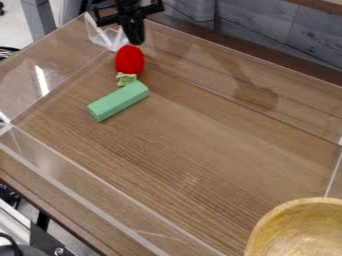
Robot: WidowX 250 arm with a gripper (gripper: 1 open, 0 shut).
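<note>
My gripper [131,20] is at the back left, at the top edge of the camera view, partly cut off and small; it looks shut, with nothing clear between its fingers. Just below it lies a red strawberry-like object [130,60] with a pale green top pointing toward the front. A crumpled clear, whitish item [104,32] is beside it on the left. A green block [118,101] lies diagonally on the wooden surface, nearer the front.
A yellow bowl [297,230] sits at the front right corner. A dark ledge runs along the back right. The middle and right of the wooden surface [214,150] are otherwise clear.
</note>
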